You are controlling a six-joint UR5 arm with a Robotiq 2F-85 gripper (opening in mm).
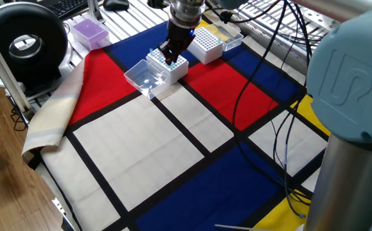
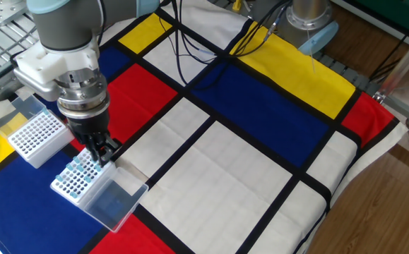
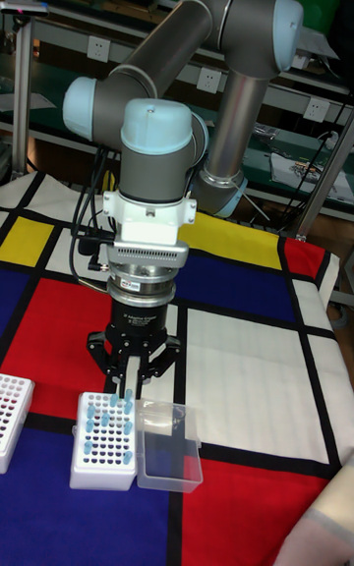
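Note:
A white tip rack [image 3: 101, 470] stands on the patterned cloth, with several light-blue tips [image 3: 127, 457] in some of its holes. Its clear lid [image 3: 170, 451] lies hinged open at one side. Over the rack's end nearer the arm, my black gripper [image 3: 126, 388] points down, its fingertips close above or among the tips there. The fingers stand close together, and whether a tip is between them cannot be made out. In exterior view 2, the gripper [image 2: 104, 159] covers one corner of the rack [image 2: 81, 176].
A second white rack [image 1: 205, 45], showing no blue tips, stands close beside the first. A purple-tinted clear box [image 1: 90, 33] sits at the table's edge. Cables [image 1: 240, 109] hang near the arm. Much of the cloth [image 1: 137, 147] is bare.

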